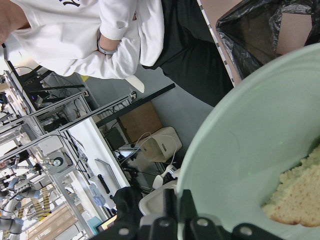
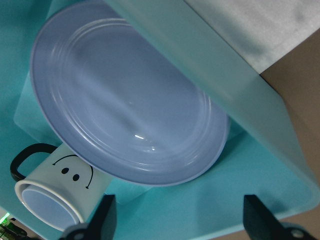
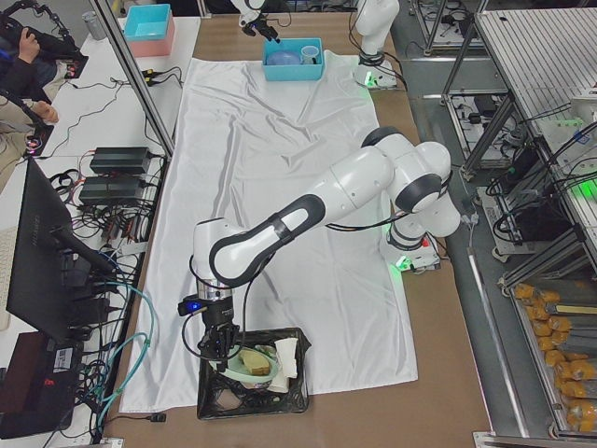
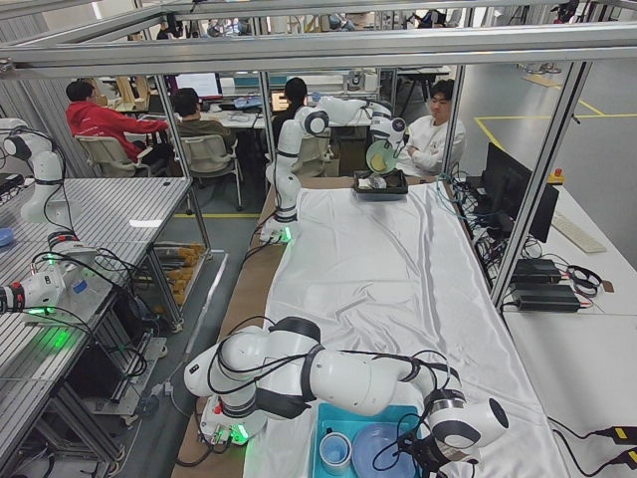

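Note:
My left gripper [image 3: 220, 353] is shut on the rim of a pale green plate [image 1: 250, 135], holding it tilted above the black-lined bin [image 3: 252, 399] at the cloth's far end from the right arm. A piece of bread-like food [image 1: 292, 195] rests on the plate. White paper [image 3: 284, 364] shows in the bin; the rest of its contents is mostly hidden. My right gripper stands open over a turquoise bin [image 2: 215, 200] holding a lilac plate [image 2: 130, 100] and a smiley mug [image 2: 65, 180].
The white cloth [image 3: 270, 140] between the two bins is clear. A monitor [image 3: 42, 261] and cables line the side table. A seated person [image 4: 430, 139] is close behind the black-lined bin.

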